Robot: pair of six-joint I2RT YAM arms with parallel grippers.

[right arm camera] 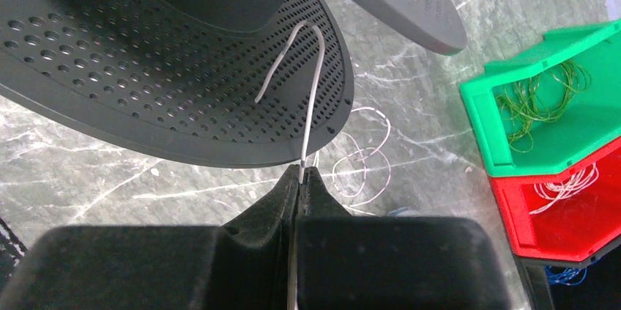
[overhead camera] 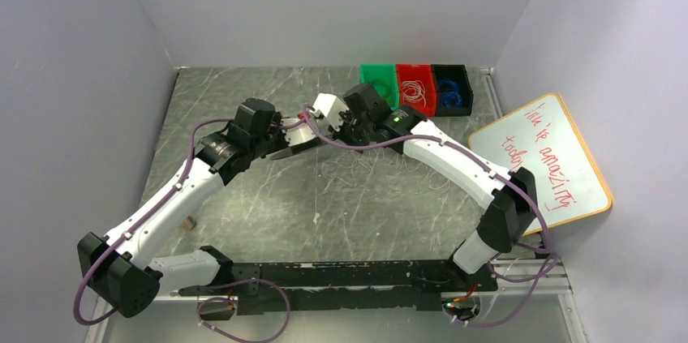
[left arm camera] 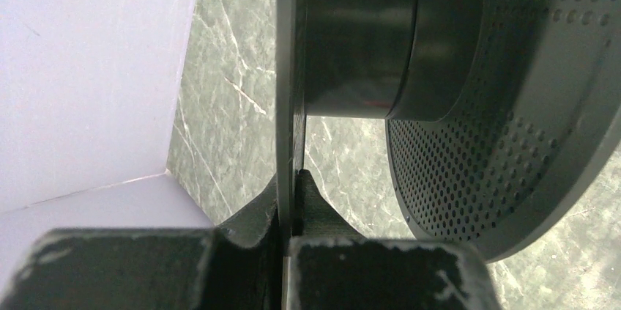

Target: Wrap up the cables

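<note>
A dark grey spool with a perforated flange point(left arm camera: 469, 178) is held up off the table; my left gripper is shut on the edge of its other flange point(left arm camera: 287, 68). In the right wrist view the spool's perforated disc point(right arm camera: 183, 97) fills the upper left, close to my right gripper. That gripper is shut on a thin white cable point(right arm camera: 313, 90), which rises from the fingertips and bends over in front of the disc. More white cable point(right arm camera: 364, 171) lies in loose loops on the table below.
At the back right stand a green bin point(overhead camera: 376, 75) with green cable, a red bin point(overhead camera: 415, 92) with white cable and a black bin point(overhead camera: 453, 87) with blue cable. A whiteboard point(overhead camera: 543, 160) leans at right. The table's front middle point(overhead camera: 357, 229) is mostly clear.
</note>
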